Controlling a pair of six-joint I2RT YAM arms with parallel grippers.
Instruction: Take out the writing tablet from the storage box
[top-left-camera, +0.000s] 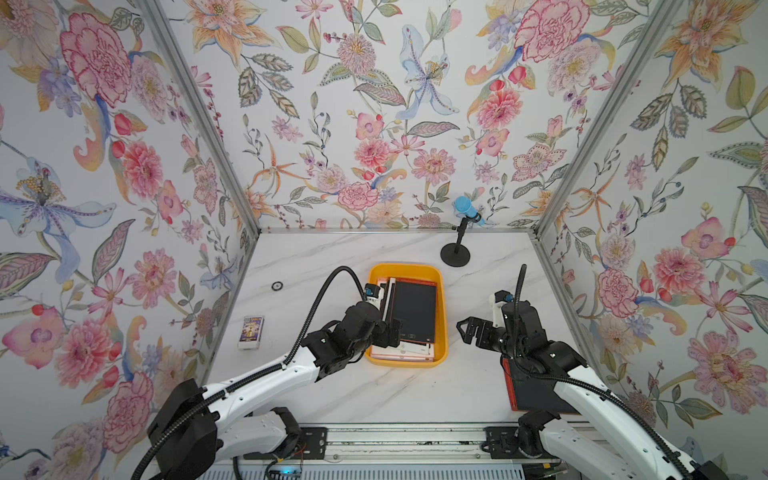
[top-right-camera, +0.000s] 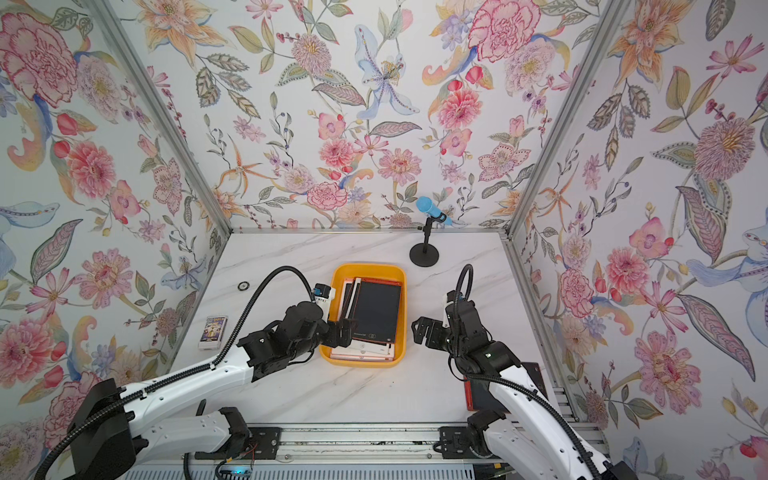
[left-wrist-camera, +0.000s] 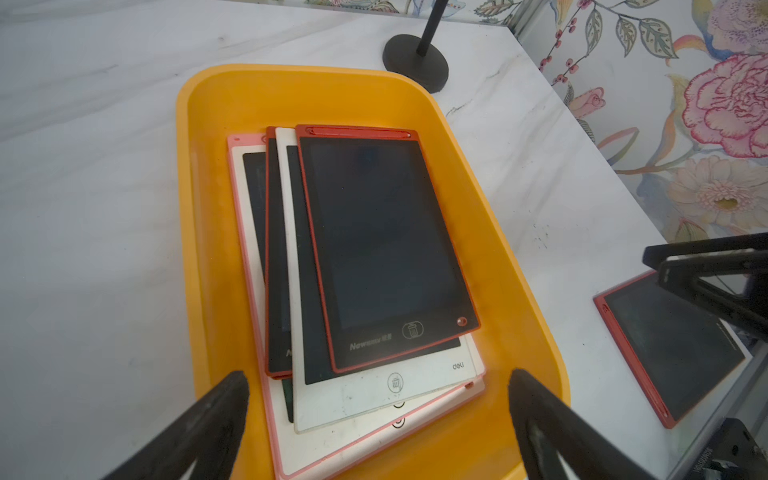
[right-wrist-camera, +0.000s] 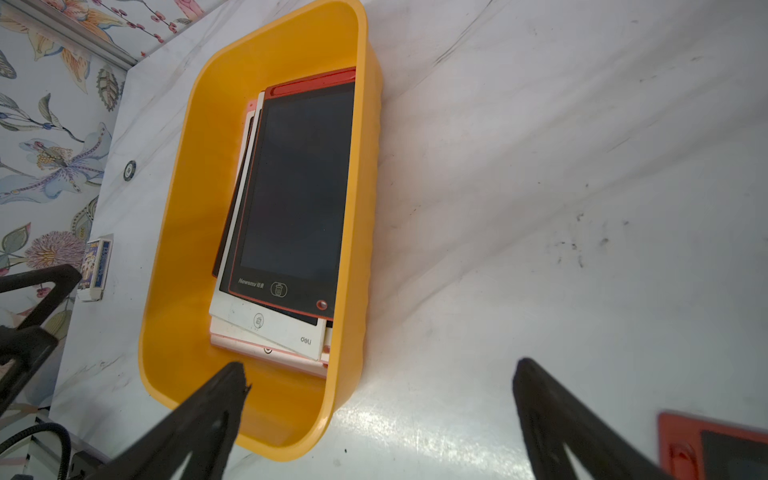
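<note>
The orange storage box (left-wrist-camera: 192, 240) holds a stack of several writing tablets with red, white and pink borders; a red-rimmed dark tablet (left-wrist-camera: 380, 240) lies on top. My left gripper hangs open over the box, its fingers at either side of the stack in its wrist view. My right gripper is open just right of the box, above bare table, nothing between its fingers.
Another red-rimmed tablet (left-wrist-camera: 672, 344) lies on the table at front right. A microphone stand (top-left-camera: 455, 254) stands behind the box. A small card box (top-left-camera: 250, 331) and a ring (top-left-camera: 277, 285) lie at left.
</note>
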